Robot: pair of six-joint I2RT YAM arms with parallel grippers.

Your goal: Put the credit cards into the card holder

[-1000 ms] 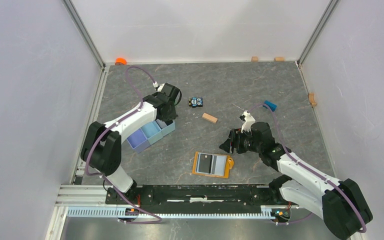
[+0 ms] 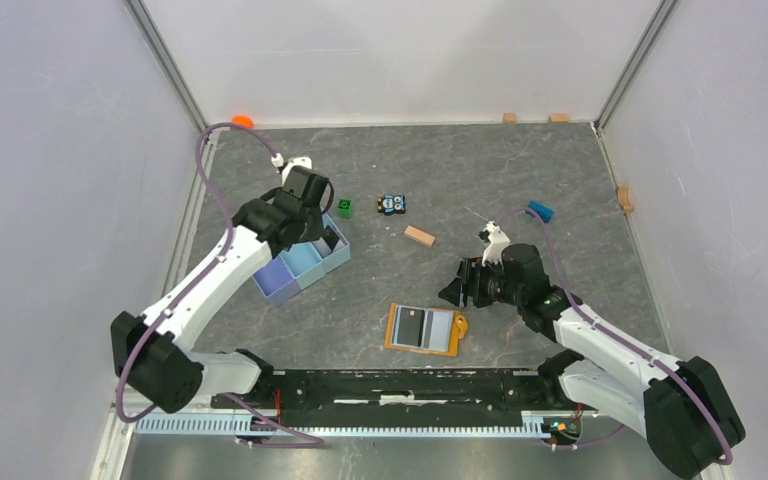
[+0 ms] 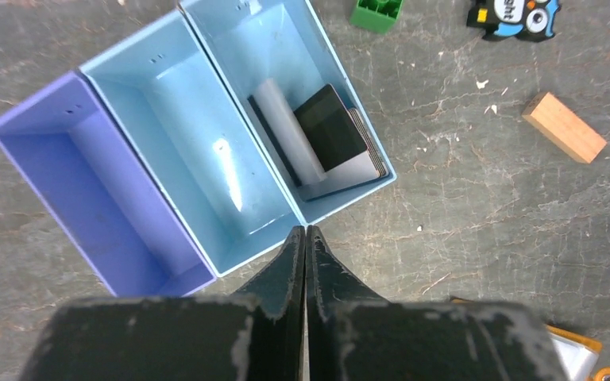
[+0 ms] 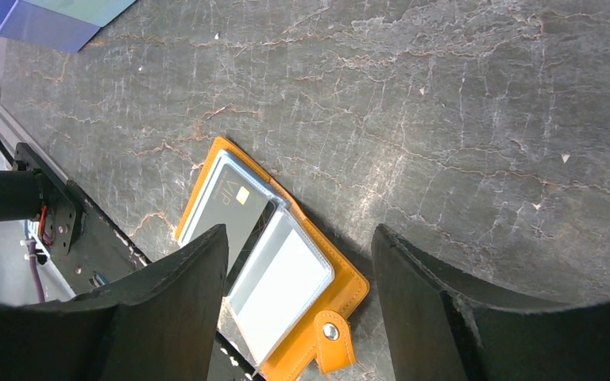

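In the left wrist view a black credit card [image 3: 331, 125] leans inside the right-hand blue box [image 3: 375, 151], beside a pale upright card [image 3: 287, 131] and against several stacked cards. My left gripper is above the boxes, its fingertips together and nothing between them. The cards all lie outside its fingers. The orange card holder [image 4: 306, 228] lies spread out with a dark card behind its left clear window and a white right panel. My right gripper stands open and empty, over the table just beyond the holder.
A plain blue box [image 3: 206, 151] and a purple box [image 3: 119, 198] adjoin the card box. A green block [image 2: 345, 208], an owl toy [image 2: 391, 204] and a wooden block [image 2: 420, 236] lie to the right.
My left gripper has risen and drawn back leftward from the card box. Earlier its fingertips were down at the black card's box; now that card leans in the box, clear of them. My left gripper missed the black credit card when it closed, and its fingers shut on nothing. The right arm is still.
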